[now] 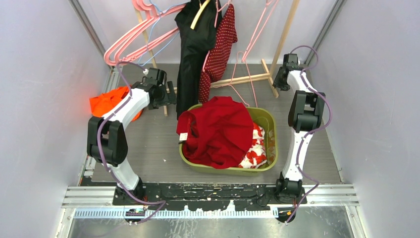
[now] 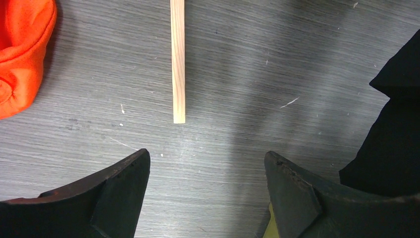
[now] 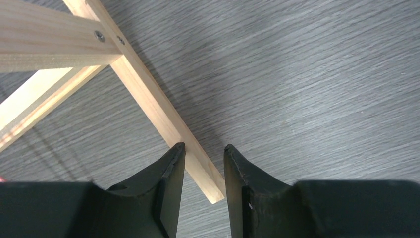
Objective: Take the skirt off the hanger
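Dark satin garment (image 1: 190, 59) and red dotted garment (image 1: 218, 47) hang from hangers on the wooden rack; I cannot tell which is the skirt. My left gripper stands open just left of the dark garment, whose black folds (image 2: 391, 134) show at the right of the left wrist view. My right gripper hovers by the rack's right foot (image 3: 158, 114), fingers apart with no cloth between them.
An olive basket (image 1: 271, 134) holding red and floral cloth stands in the front middle. An orange cloth (image 1: 106, 104) lies at left. Empty pink hangers (image 1: 126, 39) hang above it. Walls close both sides.
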